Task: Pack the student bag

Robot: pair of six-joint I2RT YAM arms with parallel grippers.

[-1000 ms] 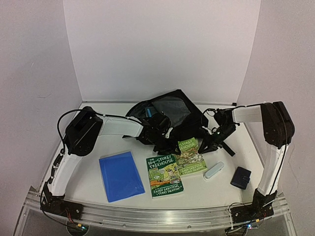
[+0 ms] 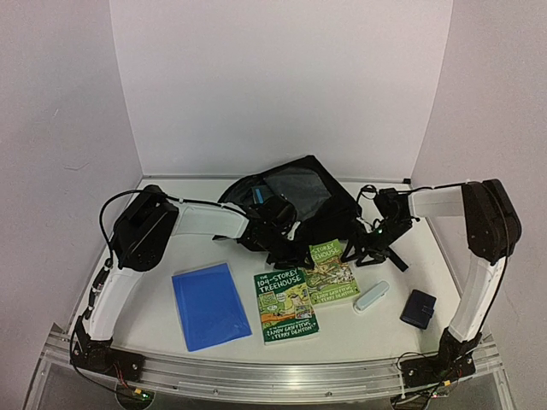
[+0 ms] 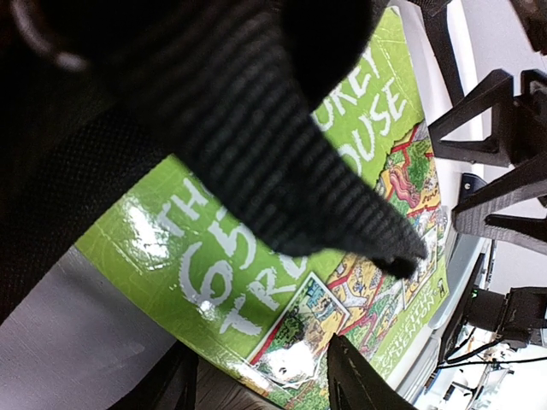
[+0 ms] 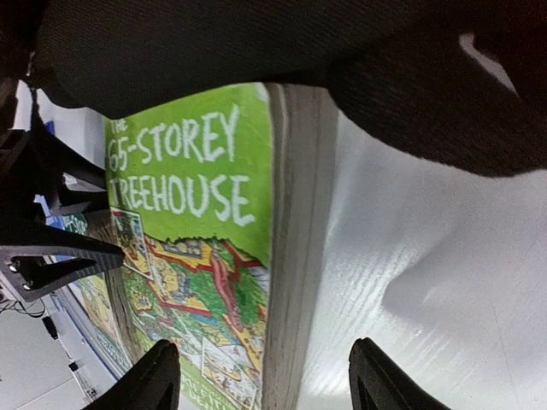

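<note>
A light green "65-Storey Treehouse" book (image 2: 332, 284) lies in front of the black bag (image 2: 295, 186), its top close to the bag's edge. My left gripper stands at the book's left edge, with its fingers (image 3: 346, 376) spread apart. On the other side, my right gripper is also open; the book's page edge (image 4: 295, 256) passes between its fingers in the right wrist view. Neither gripper visibly clamps the book. A dark green "104-Storey Treehouse" book (image 2: 286, 307) lies to the left, and a blue folder (image 2: 210, 306) lies farther left.
A pale, long case (image 2: 371, 296) and a small black notebook (image 2: 418, 309) lie at the front right. Something blue (image 2: 257, 196) shows inside the bag. Both arms are close together over the bag's front. Dark fabric fills much of the wrist views.
My right gripper shifted a little right at the green book's right edge. The left arm and the other items look still.
</note>
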